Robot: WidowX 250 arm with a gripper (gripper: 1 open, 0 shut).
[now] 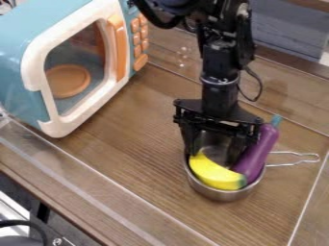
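Observation:
A small steel pot (221,192) with a wire handle on its right stands on the wooden counter, holding a yellow banana (214,173) and a purple eggplant (259,151) that leans up over the rim. My black gripper (220,135) is directly over the pot's back part, fingers spread open, its lower fingers partly hidden at the rim behind the banana.
A toy microwave (52,67) in blue and white, door opening facing right, stands at the upper left. The counter (135,163) between it and the pot is clear. Dark items lie past the counter's edge at bottom left.

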